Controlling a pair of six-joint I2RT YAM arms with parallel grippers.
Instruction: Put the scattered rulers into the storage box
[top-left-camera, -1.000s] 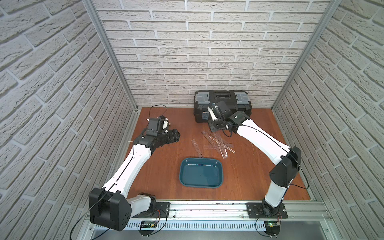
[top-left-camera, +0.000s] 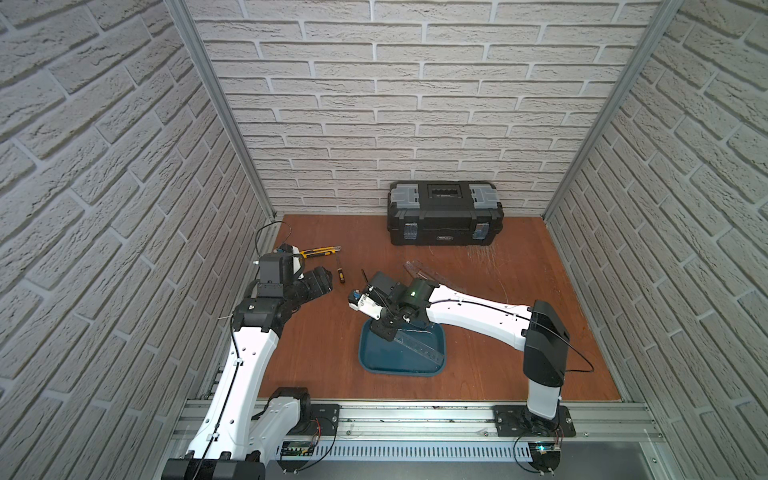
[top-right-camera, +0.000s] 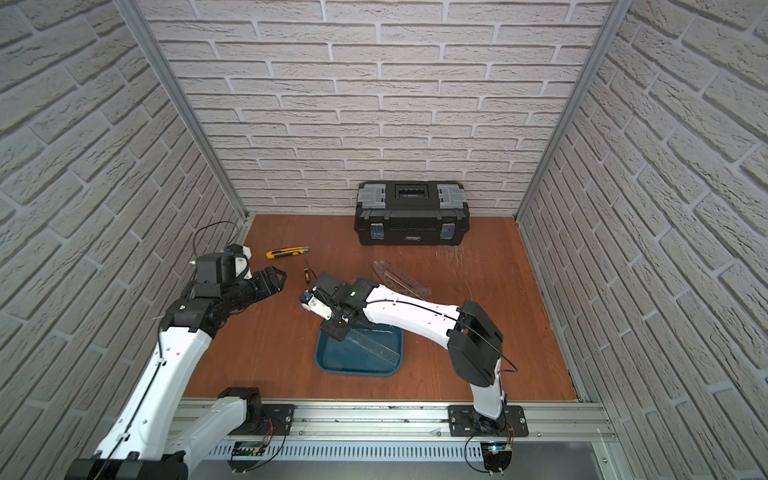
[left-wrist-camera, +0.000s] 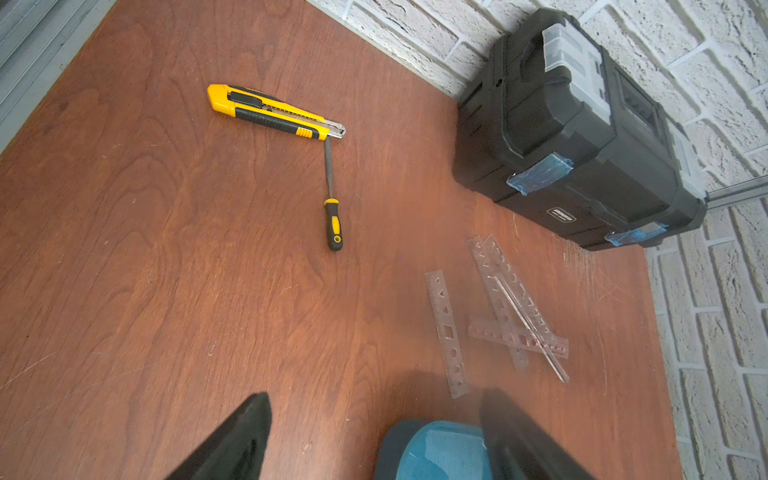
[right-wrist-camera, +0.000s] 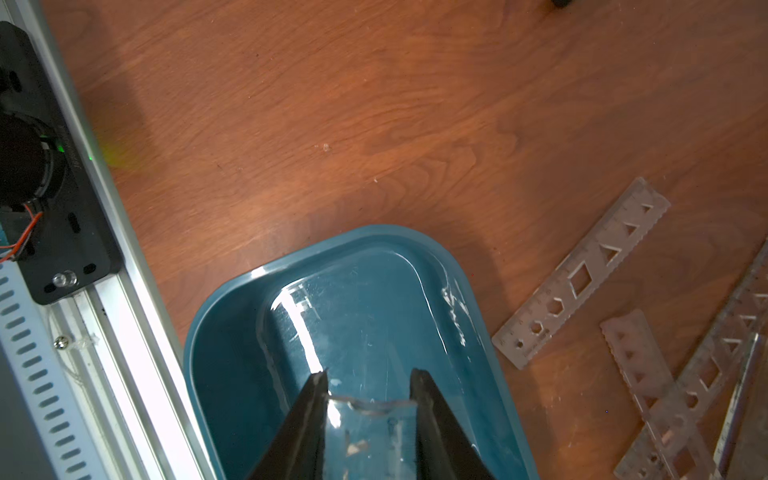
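Note:
Over the blue box (top-left-camera: 401, 373), my right gripper is shut on one end of a clear ruler (top-left-camera: 419, 347). From the fingers the ruler slants across the box opening; whether its far end touches the box cannot be told. A single clear ruler (left-wrist-camera: 446, 332) with cut-out shapes lies flat just behind the box. Farther right, several more overlap in a loose pile (left-wrist-camera: 516, 304), a thin one seen edge-on across the top. My left gripper stands open over the left of the table, nothing between its fingers.
A yellow utility knife (left-wrist-camera: 272, 112) and a small file (left-wrist-camera: 333, 216) with a yellow-black handle lie back left. At the rear wall stands a black toolbox (top-left-camera: 445, 216). Table left of the box and at its right side is clear.
My right gripper has come from near the toolbox forward and left, bringing the ruler over the box. The left arm has drawn back leftwards, staying open. The lying rulers look unmoved.

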